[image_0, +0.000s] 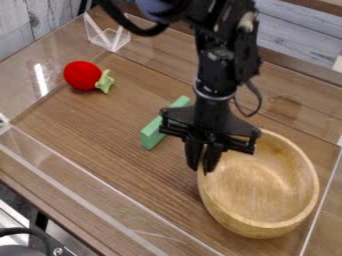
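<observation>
My black gripper (206, 145) hangs over the left rim of a large wooden bowl (259, 205), shut on that rim. The bowl sits at the front right of the table, and the exact fingertip contact is partly hidden. A green block (156, 134) lies just left of the gripper, partly behind it.
A red tomato-like object (80, 75) with a green top lies at the upper left. A clear plastic rack (107, 32) stands at the back left. The front left of the wooden table (80, 150) is clear.
</observation>
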